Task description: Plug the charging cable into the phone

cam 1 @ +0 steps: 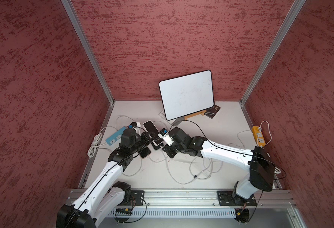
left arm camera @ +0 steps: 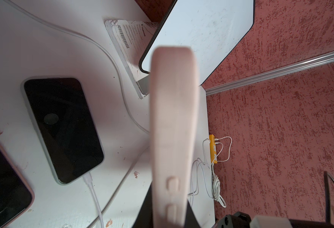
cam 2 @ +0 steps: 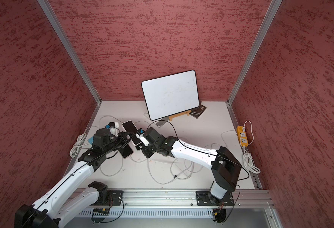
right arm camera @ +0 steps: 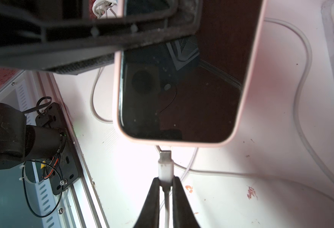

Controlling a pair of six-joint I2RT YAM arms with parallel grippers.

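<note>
A pink-rimmed phone is held upright-edged in my left gripper, whose finger crosses its edge in the right wrist view; in the left wrist view its pink side is blurred close up. My right gripper is part open around the white plug of the charging cable, just below the phone's bottom edge, apart from it in that view. Other phones lie on the table beneath.
A whiteboard stands at the back over boxes. A blue power strip is at left, an orange one at right. Loose cables cover much of the white table.
</note>
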